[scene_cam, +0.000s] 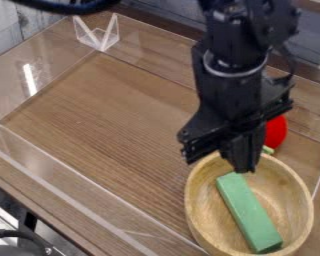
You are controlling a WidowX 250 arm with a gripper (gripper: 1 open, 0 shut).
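My black gripper (230, 135) hangs over the upper part of a tan bowl (203, 215) at the lower right, its fingers shut with nothing visible between them. A green block (250, 212) lies inside the bowl, just below the fingers. Behind the gripper at the right, a red object (275, 130) is partly hidden by it.
The wooden table (96, 135) is clear across the left and middle. A small clear plastic corner piece stands at the back left. Dark cables lie at the lower left edge.
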